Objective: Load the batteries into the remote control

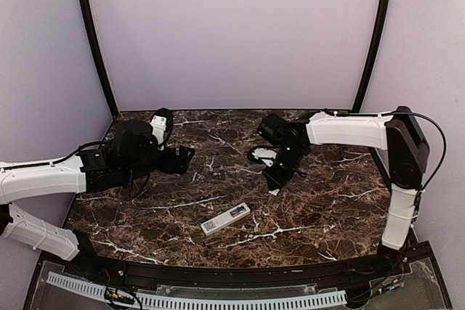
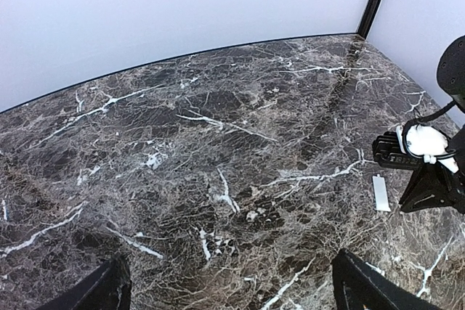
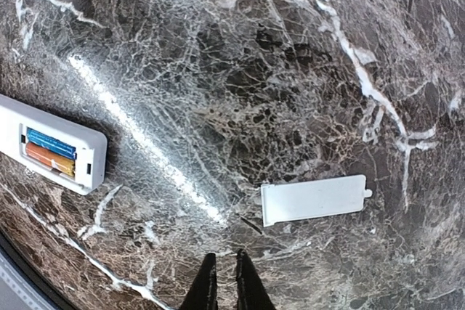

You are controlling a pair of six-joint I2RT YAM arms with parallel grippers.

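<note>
The white remote control (image 1: 218, 224) lies at the front middle of the table with its battery bay uncovered. Inside the bay, a blue battery (image 3: 51, 143) and an orange battery (image 3: 49, 159) lie side by side. The white battery cover (image 3: 314, 200) rests flat on the table, apart from the remote. My right gripper points down to the left of the cover in the right wrist view, its fingers a narrow gap apart with nothing between. Over the left part of the table, my left gripper (image 1: 183, 160) stands open and empty.
Bare dark marble tabletop (image 1: 218, 136) spreads behind and between the arms. A metal rail (image 1: 240, 301) runs along the table's front edge. No other loose objects show.
</note>
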